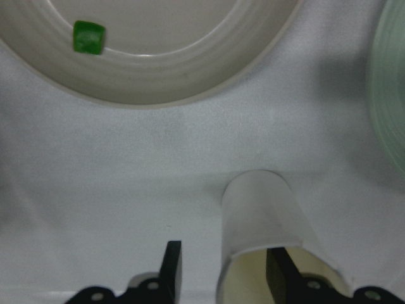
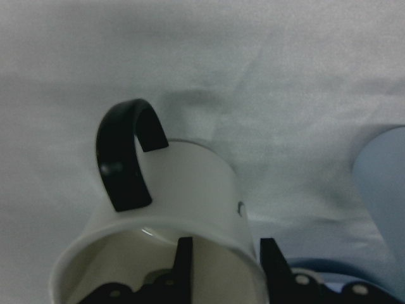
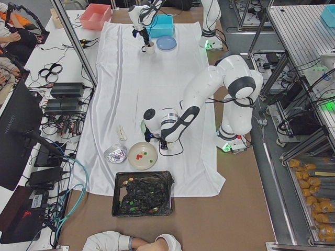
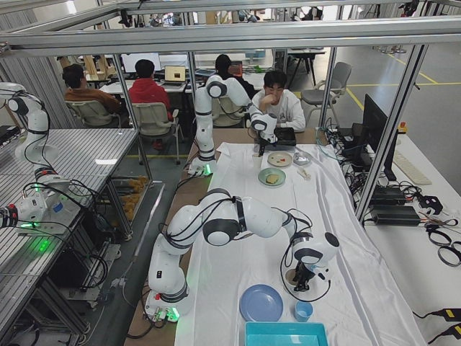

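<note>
My left gripper is open low over a white cup standing upright, one finger inside its mouth. Above it in the left wrist view are a beige plate (image 1: 158, 88) with a green piece (image 1: 89, 37) and a green plate (image 1: 389, 82). My right gripper straddles the rim of a white mug with a black handle (image 2: 190, 180), one finger inside, one outside; whether it grips the wall I cannot tell. A blue cup (image 4: 303, 311) stands by the blue plate (image 4: 261, 303).
A cyan bin (image 4: 323, 333) sits beside the blue plate. A foil bowl (image 3: 115, 153) and a black tray (image 3: 142, 206) are at one end of the cloth. The cloth's middle is clear.
</note>
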